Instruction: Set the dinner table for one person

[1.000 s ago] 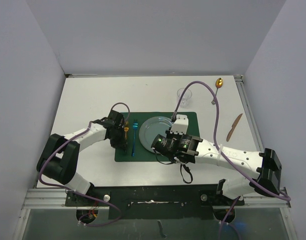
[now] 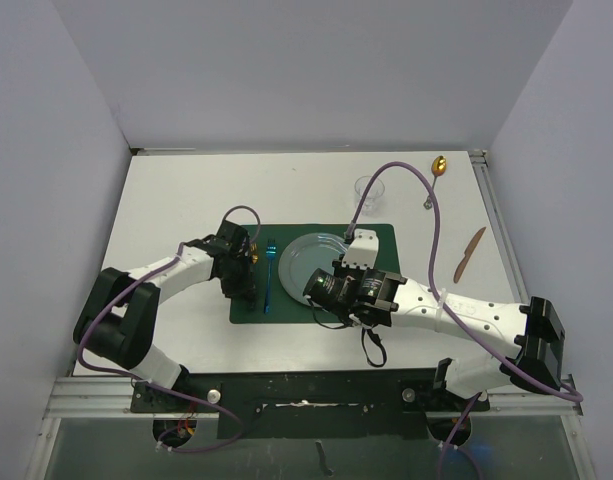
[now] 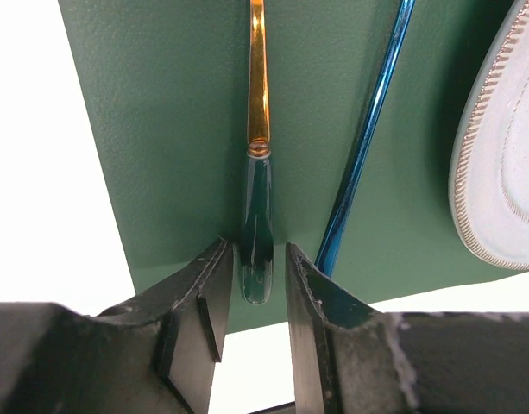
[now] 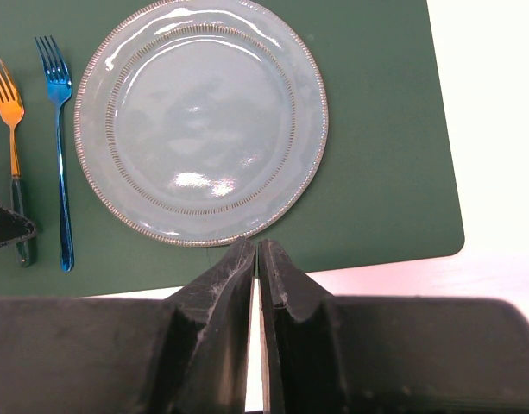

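Note:
The orange fork (image 4: 10, 112) with a dark green handle (image 3: 257, 207) lies on the green placemat (image 4: 393, 155), left of the blue fork (image 4: 59, 121). In the left wrist view, my left gripper stands open around that handle, a small gap on each side. Right of both forks rests the grey plate (image 4: 195, 112). My right gripper is shut with nothing between its fingers, over the plate's near edge. A gold spoon (image 2: 437, 172) and a brown-orange knife (image 2: 469, 254) lie off the mat at the right. A clear glass (image 2: 369, 190) stands behind the mat.
The white table (image 2: 186, 180) is bare at the back left. In the top view, my right arm (image 2: 446, 312) stretches across the front right, and its purple cable (image 2: 435, 220) arches between the plate and the knife.
The fork stays on the mat. The right gripper has not moved.

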